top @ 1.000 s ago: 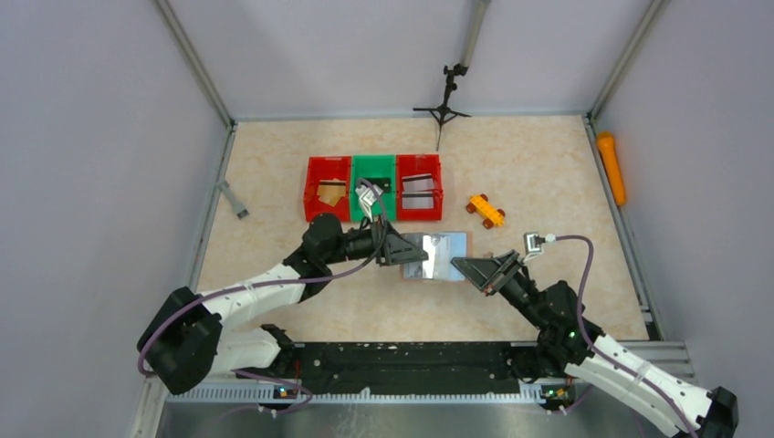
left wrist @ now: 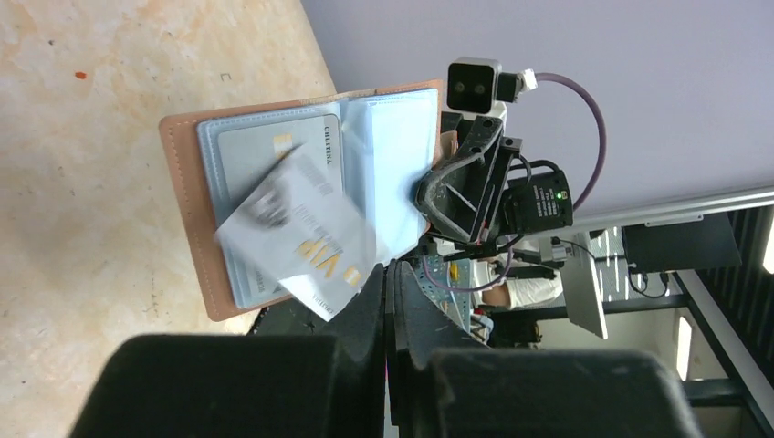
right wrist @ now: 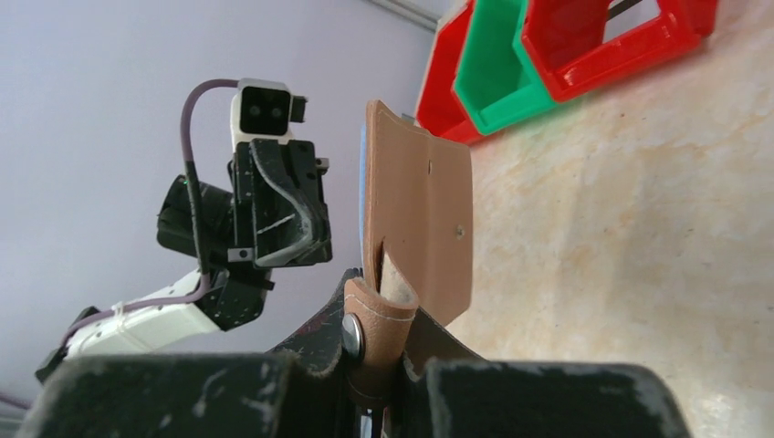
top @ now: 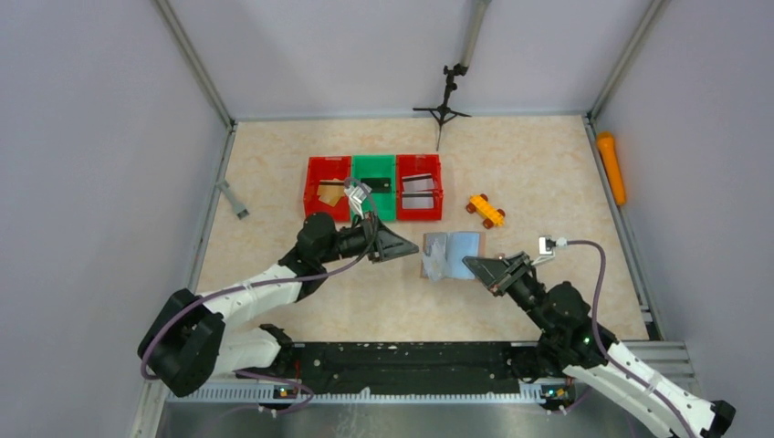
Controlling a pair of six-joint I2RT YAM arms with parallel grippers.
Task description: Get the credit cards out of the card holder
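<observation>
The brown card holder (top: 466, 245) is spread open, showing its pale-blue sleeves. My right gripper is shut on the holder's brown strap with its metal snap (right wrist: 352, 336) and keeps the holder up. In the left wrist view a grey card (left wrist: 245, 153) sits in the sleeve on one side. A blurred, tilted VIP card (left wrist: 306, 228) lies across that sleeve, one corner near my left fingertips. My left gripper is shut just beside the holder, with nothing clearly visible between its fingers.
Behind the holder stand red bins (top: 418, 212) with a green bin (top: 374, 164) between them, several flat items inside. A yellow toy car (top: 486, 210) is to the right. Table surface (top: 365, 310) in front is free.
My left gripper has drawn back slightly left and up, off the holder's edge. The holder and my right gripper have shifted slightly right. The card on the holder now sits at a slant.
</observation>
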